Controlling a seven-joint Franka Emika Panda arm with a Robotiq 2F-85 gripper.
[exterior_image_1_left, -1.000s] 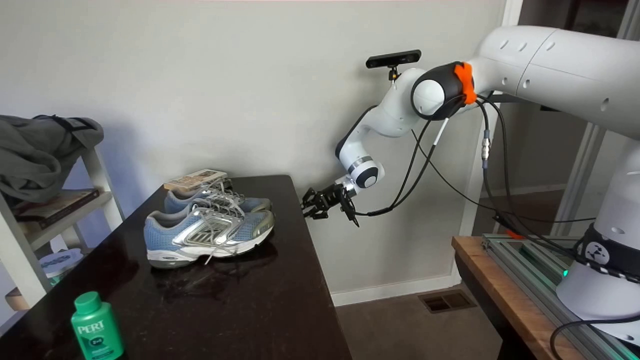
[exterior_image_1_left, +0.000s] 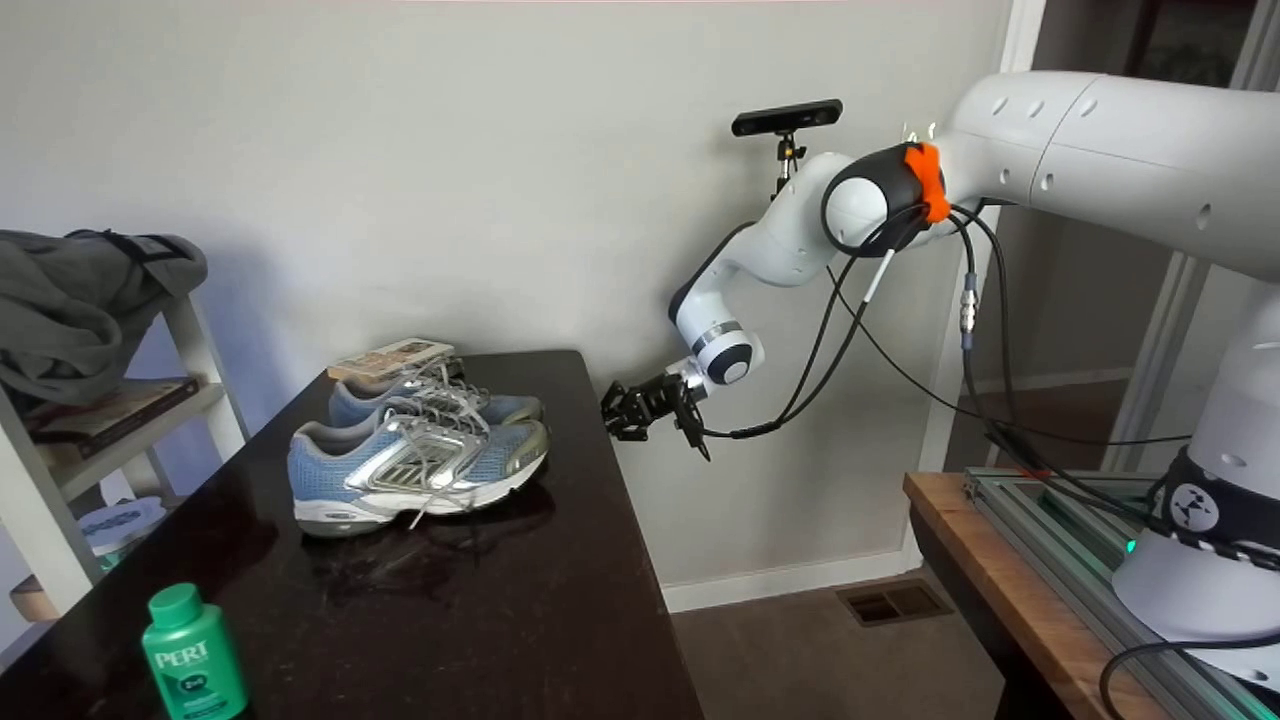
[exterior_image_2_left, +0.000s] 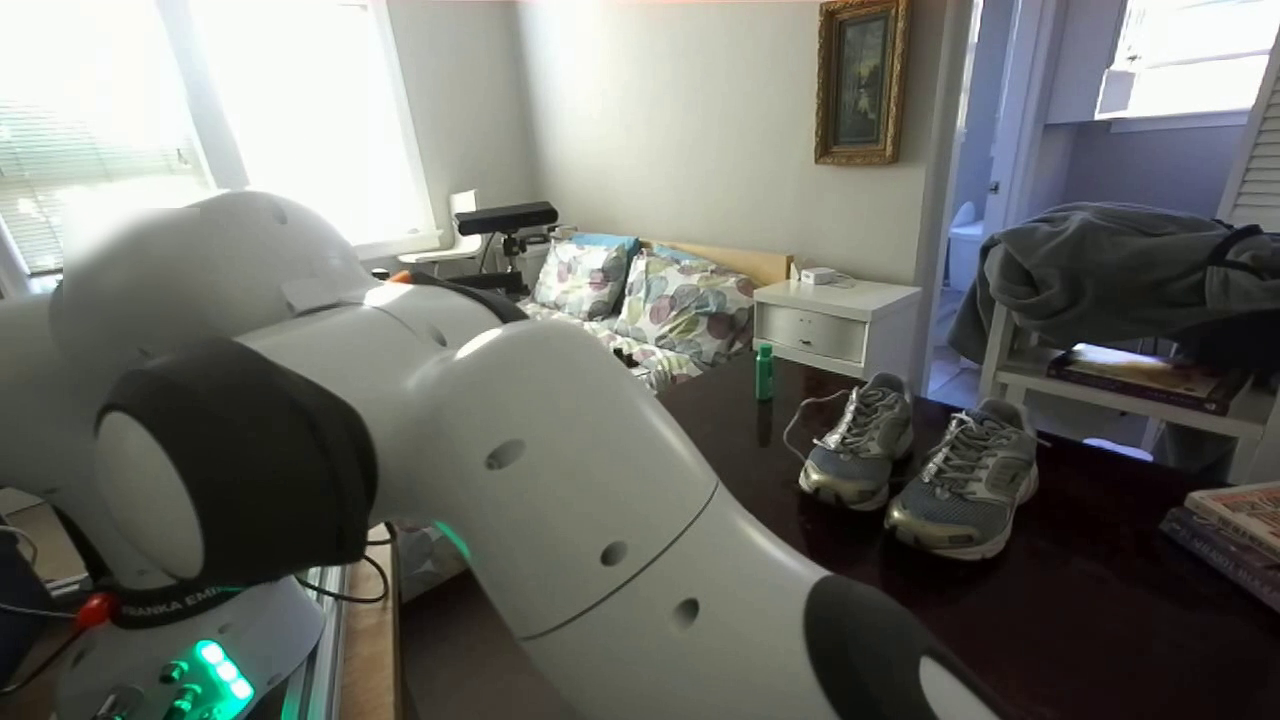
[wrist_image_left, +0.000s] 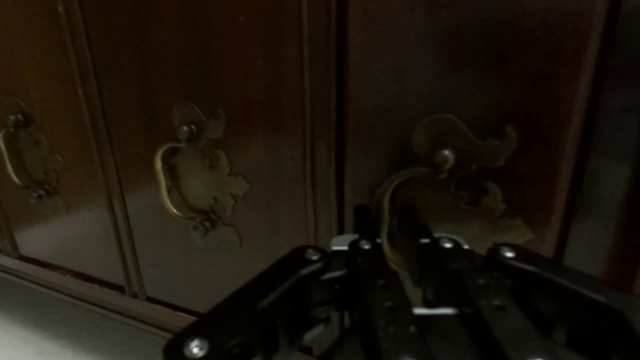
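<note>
In the wrist view a brass drawer handle (wrist_image_left: 400, 175) hangs from its ornate backplate on the dark wooden drawer front (wrist_image_left: 480, 66) at the right. My gripper is partly open around this handle. The curved pull passes between its two black fingers, with some gap still visible; whether either finger touches it I cannot tell. From outside, the gripper (exterior_image_1_left: 612, 410) is at the far right edge of the dark dresser (exterior_image_1_left: 564, 600). The arm hides the gripper in the second exterior view.
A second brass handle (wrist_image_left: 171, 198) and a third one (wrist_image_left: 12, 162) sit on neighbouring drawers. On the dresser top are a pair of running shoes (exterior_image_1_left: 420, 468), a green bottle (exterior_image_1_left: 192, 666) and books (exterior_image_1_left: 390, 360). Bare floor (exterior_image_1_left: 792, 654) lies between dresser and robot bench.
The gripper's fingers have drawn closer together at the dresser edge. My wrist has shifted slightly toward the dresser, and the upper arm sits a little lower.
</note>
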